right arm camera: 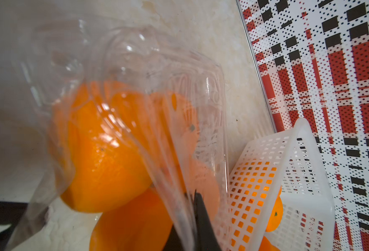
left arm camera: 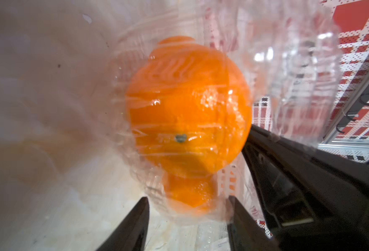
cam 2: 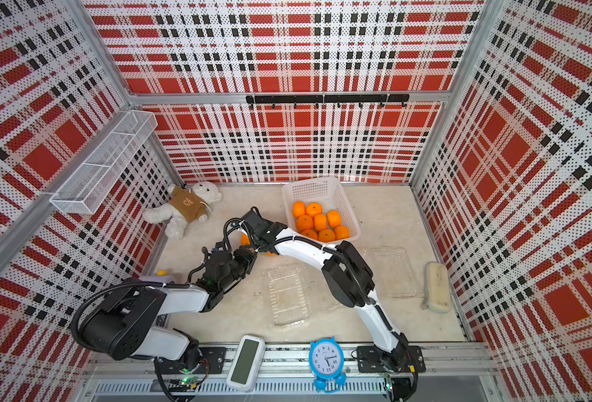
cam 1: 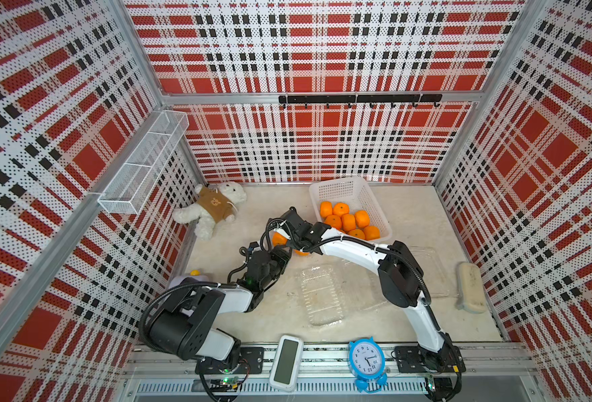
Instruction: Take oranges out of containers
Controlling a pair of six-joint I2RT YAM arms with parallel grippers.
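A clear plastic container [right arm camera: 205,83] with oranges [right arm camera: 101,159] inside is held up between the arms near the table's middle. In the left wrist view, oranges [left arm camera: 184,104] show through its crinkled plastic. My left gripper has its fingers apart around the container's lower end, partly open. My right gripper [cam 1: 284,238] is shut at the container, with thin clear plastic running down to its fingers in the right wrist view. A white basket [right arm camera: 251,184] holds several more oranges behind.
Empty clear trays [cam 1: 321,294] lie on the front middle and right of the table. A plush bear [cam 1: 212,207] sits back left, a beige pad [cam 1: 471,288] at right, a clock [cam 1: 367,358] at the front edge.
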